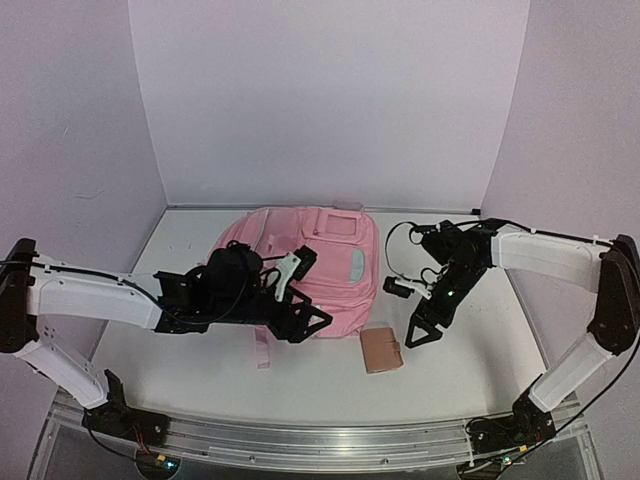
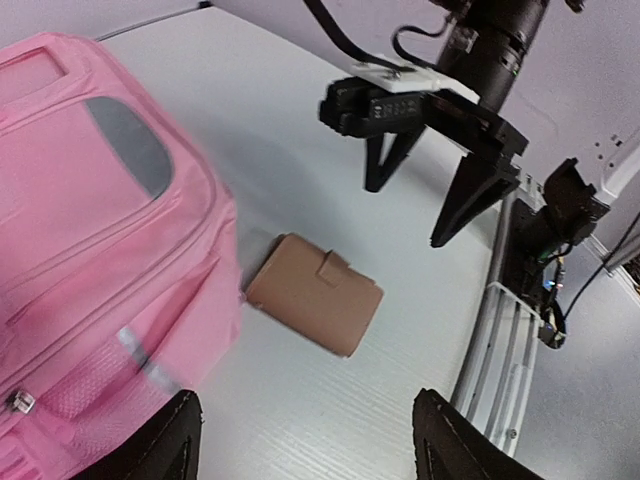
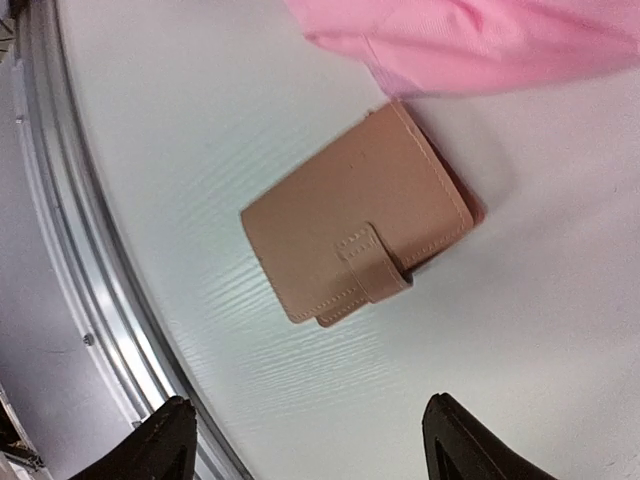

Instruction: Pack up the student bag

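Observation:
A brown notebook (image 1: 381, 350) with a small clasp flap lies flat on the white table, just in front of the pink bag (image 1: 340, 262). The bag rests on its back at the table's middle. My left gripper (image 1: 312, 328) hovers over the bag's front edge, left of the notebook; its fingers (image 2: 165, 440) stand wide apart with nothing between them. To the notebook's right, on the clasp side, is my right gripper (image 1: 424, 341), open and empty. The right wrist view shows the whole notebook (image 3: 350, 205) ahead of the open fingers (image 3: 465, 445), untouched.
A pink strap (image 1: 262, 350) trails from the bag onto the table. Bare table (image 1: 190, 365) lies at the front left and along the right side. A metal rail (image 1: 330, 435) borders the front, and walls (image 1: 320, 100) enclose the sides and back.

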